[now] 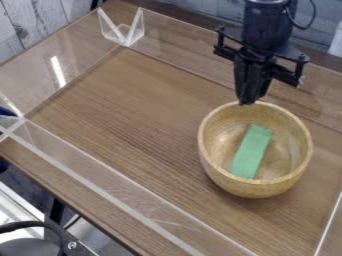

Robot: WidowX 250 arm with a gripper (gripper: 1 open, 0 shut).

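A tan round bowl (219, 164) sits on the right side of the wooden table, a green oblong block (250, 153) lying inside it. My gripper (247, 98) is just behind and above the bowl's far rim, pointing down, shut, with nothing visible between its fingers. The black arm reaches up out of the top of the view.
The wooden table (107, 120) is largely clear on the left and middle. A clear white wire or plastic piece (122, 27) stands near the back left. Black cables show at the lower left edge.
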